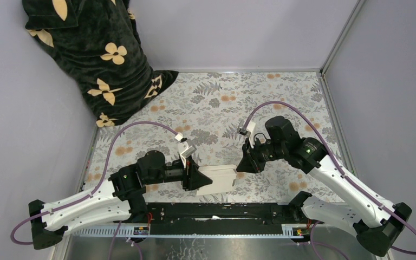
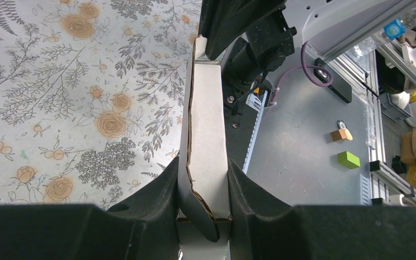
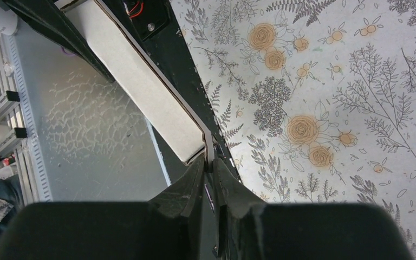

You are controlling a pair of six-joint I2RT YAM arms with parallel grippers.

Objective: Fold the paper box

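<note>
The white paper box (image 1: 217,181) is held upright over the front edge of the table, between my grippers. My left gripper is shut on one end of the box (image 2: 208,130), whose cut cardboard edge runs lengthwise. My right gripper has its fingertips close together at a thin upturned flap on the other end of the box (image 3: 146,92); whether they are closed on it I cannot tell. In the top view the box lies partly hidden by both grippers.
The patterned table (image 1: 216,119) is clear behind the box. A dark flowered cloth (image 1: 92,59) covers the back left. Walls enclose the sides and back. A black strip (image 1: 216,211) runs along the front.
</note>
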